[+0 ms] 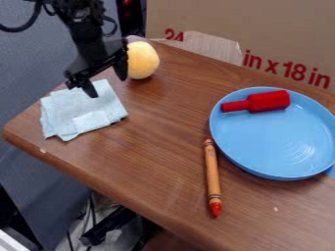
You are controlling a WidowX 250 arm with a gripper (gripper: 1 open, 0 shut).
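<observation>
My black gripper (102,76) hangs at the upper left over the far end of a folded pale-blue cloth (81,115), which lies on the wooden table (157,167) near its left edge. The gripper's fingers point down, with their tips just above or at the cloth; whether it holds anything I cannot tell. A pale yellow round object (141,61) sits just right of the gripper, partly behind the arm.
A blue plate (272,147) on the right holds a red cylindrical object (262,102). An orange crayon (213,179) lies left of the plate. A cardboard box (242,29) stands behind the table. The table's middle is clear.
</observation>
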